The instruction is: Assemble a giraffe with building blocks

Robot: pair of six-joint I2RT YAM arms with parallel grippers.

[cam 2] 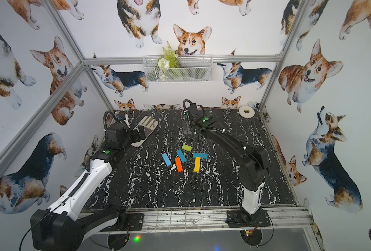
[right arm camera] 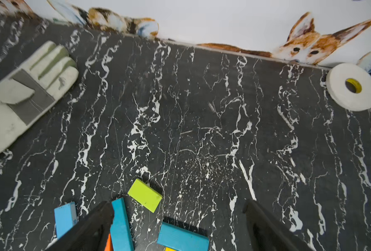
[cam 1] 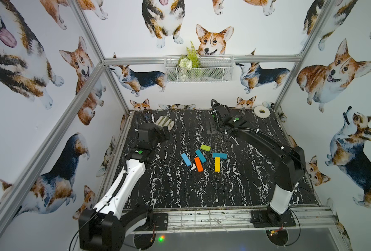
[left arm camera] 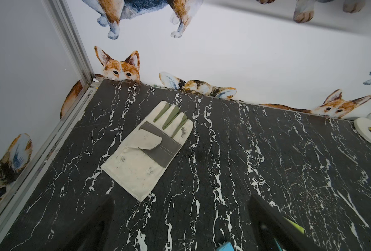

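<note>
Six-sided bar blocks lie loose on the black marbled table: a short green block [cam 1: 205, 147], a light blue one [cam 1: 186, 159], a darker blue one [cam 1: 200, 156] beside an orange one [cam 1: 198, 164], and another blue block [cam 1: 219, 155] lying crosswise at the far end of a yellow one [cam 1: 217, 164]. Whether those two touch, I cannot tell. My left gripper is open and empty, above the table left of the blocks, near the glove. Beyond the green block, my right gripper hangs open over the table, nothing between its fingers.
A pale work glove [left arm camera: 139, 156] lies at the back left. At the back right corner is a white tape roll [right arm camera: 340, 92]. A wire basket [cam 1: 198, 75] with a plant hangs on the rear wall. Bare table surrounds the blocks.
</note>
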